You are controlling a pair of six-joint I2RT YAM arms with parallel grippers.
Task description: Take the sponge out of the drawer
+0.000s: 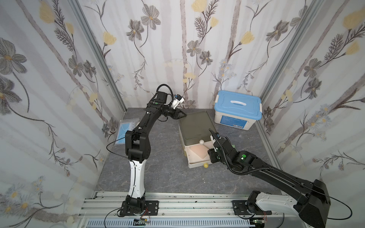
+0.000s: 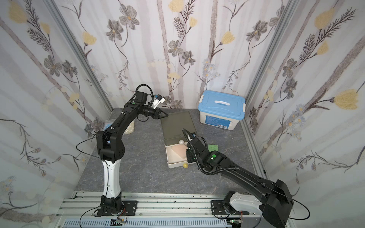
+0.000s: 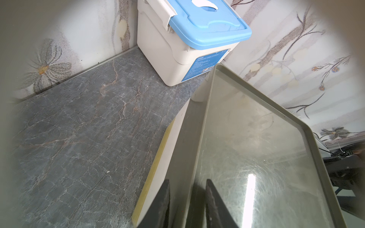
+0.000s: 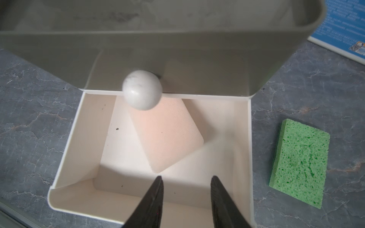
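Observation:
The pulled-out white drawer (image 4: 78, 140) holds a peach sponge (image 4: 163, 133), lying flat and slanted, its far end hidden under the cabinet front and white knob (image 4: 142, 90). Over the drawer's near part, my right gripper has its fingers apart with nothing between them. It is short of the sponge's near corner in the right wrist view. My left gripper is shut on the top rim of the grey-lidded cabinet (image 3: 243, 144), one finger on each side of the edge.
A green sponge (image 4: 302, 163) lies on the table right of the drawer. The blue-lidded box (image 1: 238, 110) stands behind at the right. A yellow knob (image 1: 205, 165) shows at the drawer's front. Table space left of the cabinet holds a clear packet with something blue in it.

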